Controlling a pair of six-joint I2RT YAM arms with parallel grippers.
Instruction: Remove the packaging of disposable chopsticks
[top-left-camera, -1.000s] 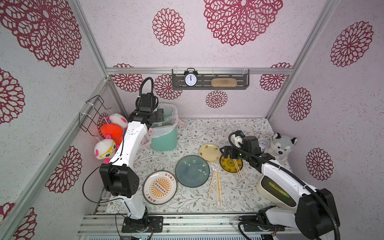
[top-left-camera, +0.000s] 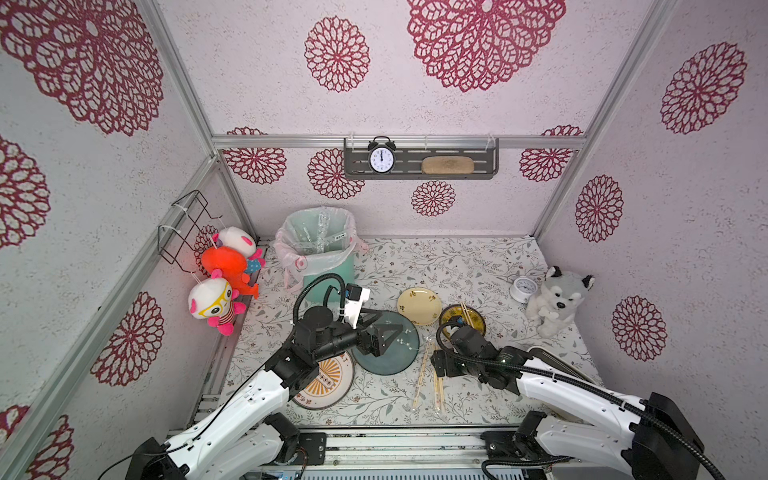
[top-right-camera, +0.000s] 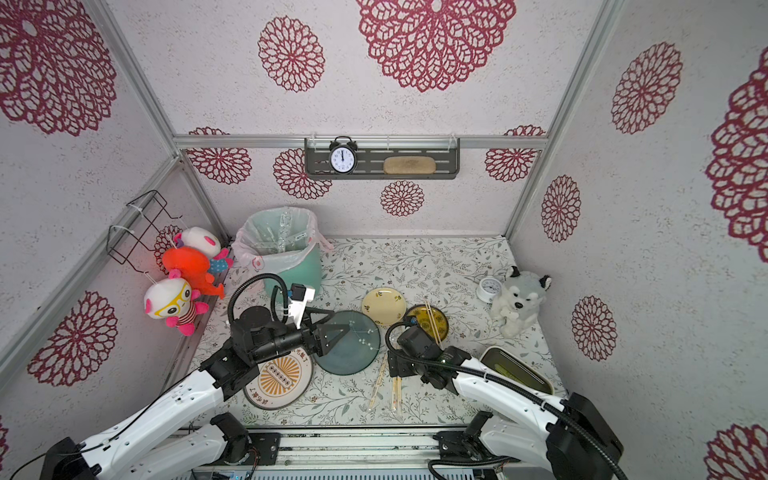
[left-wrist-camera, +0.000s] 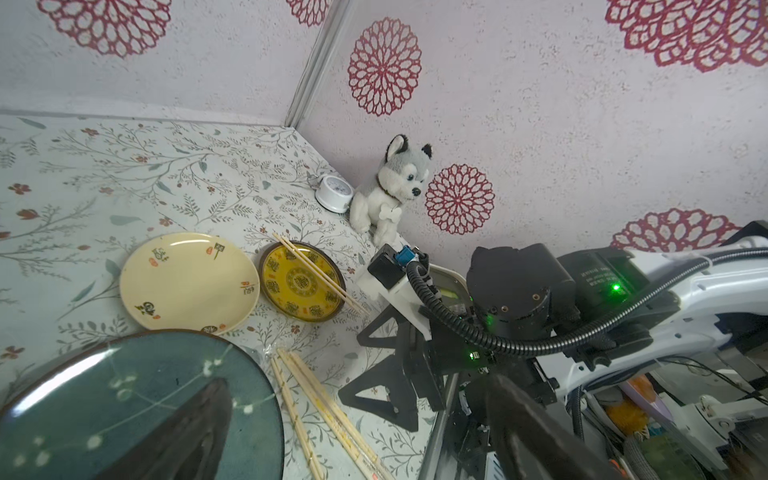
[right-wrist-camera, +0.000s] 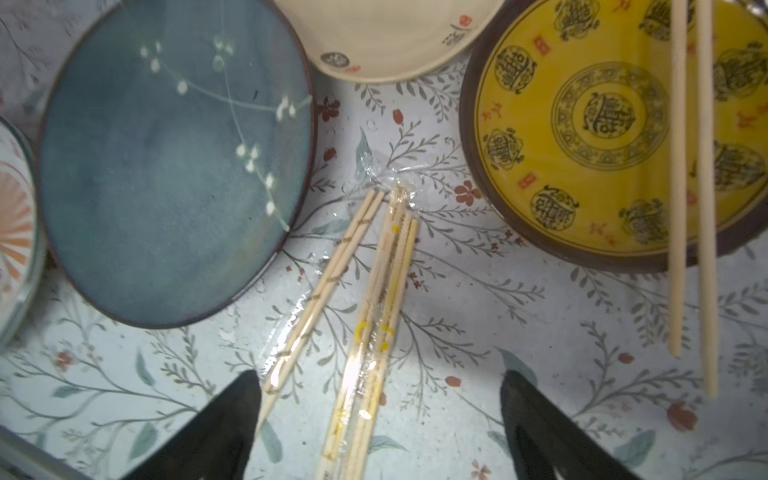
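Wooden chopsticks in clear film (right-wrist-camera: 320, 294) lie on the table right of the blue-green plate. Beside them lie more wrapped chopsticks (right-wrist-camera: 360, 368) with yellow marks. Bare chopsticks (right-wrist-camera: 678, 164) rest across the yellow dish (right-wrist-camera: 512, 76). My right gripper is above the wrapped chopsticks, its fingers apart and nothing held. Over the blue-green plate (top-left-camera: 376, 360), my left gripper (top-left-camera: 392, 328) is open and empty. Clear film (top-left-camera: 322, 228) shows inside the lined green bin (top-left-camera: 340, 280) at the back left.
A cream plate (top-left-camera: 419, 305) lies behind the blue-green one. A patterned plate (top-left-camera: 332, 384) is partly under my left arm. At the right are a plush husky (top-left-camera: 561, 297), a small white clock (top-left-camera: 524, 288) and a long dish (top-right-camera: 512, 369). The back middle is free.
My left gripper has come from the bin towards the front and right, over the blue-green plate. My right gripper has moved from the yellow dish forward and left towards the wrapped chopsticks.
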